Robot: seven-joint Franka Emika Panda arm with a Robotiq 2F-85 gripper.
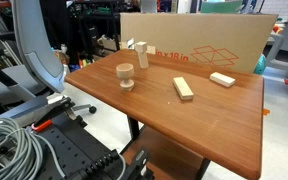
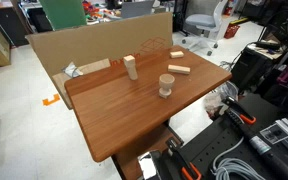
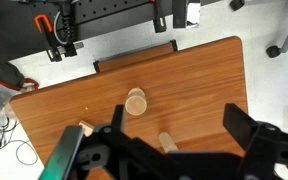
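My gripper is visible only in the wrist view, high above the brown table (image 1: 229, 115). Its dark fingers stand wide apart, with bare wood and a pale block (image 3: 167, 142) showing through the gap. A light wooden cup (image 1: 126, 77) is upright on the tabletop; from above, its round top (image 3: 136, 101) lies nearer the left finger. Behind the cup, a tall pale block (image 2: 131, 67) stands on end. Two flat pale blocks, one at the middle (image 1: 184, 88) and one farther back (image 1: 222, 79), lie to the cup's right in exterior view 1.
A cardboard panel (image 1: 204, 40) closes off one long side of the table. Small pale pieces (image 2: 179, 70) lie near the table's end in exterior view 2. Coiled grey cable (image 1: 14, 150) lies on the dark base. Much of the wood is clear.
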